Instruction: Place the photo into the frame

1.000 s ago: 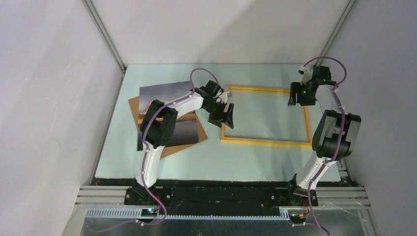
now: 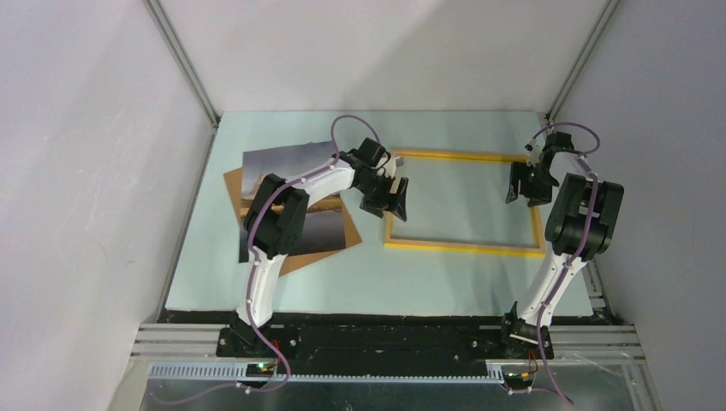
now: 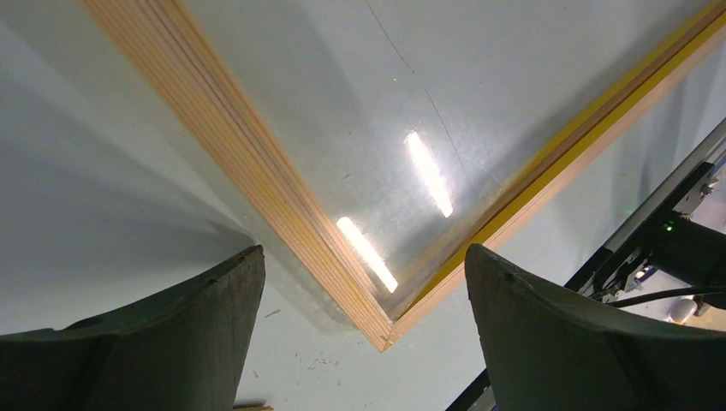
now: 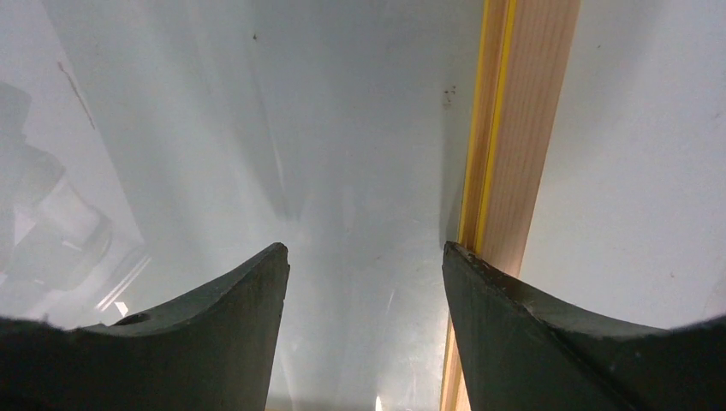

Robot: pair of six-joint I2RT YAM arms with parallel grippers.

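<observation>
The wooden frame (image 2: 462, 247) with yellow inner edges lies flat on the table's right half, a clear sheet apparently inside it. At its left side my left gripper (image 2: 395, 213) is open; in the left wrist view a frame corner (image 3: 377, 325) shows between the spread fingers. Over the right side stands my right gripper (image 2: 519, 193), also open. In the right wrist view one finger (image 4: 488, 300) is at the frame's right side (image 4: 526, 128), and the gap holds nothing gripped. The photo (image 2: 312, 235), a grey landscape, rests on the left half, partly hidden by the left arm.
Beneath the photo lies a brown backing board (image 2: 354, 233), its corners sticking out. Bare table (image 2: 411, 291) runs along the front. White walls close in the left, back and right sides.
My right gripper has moved slightly toward the front and right, down along the frame's right side. The left arm, frame and photo look practically unchanged.
</observation>
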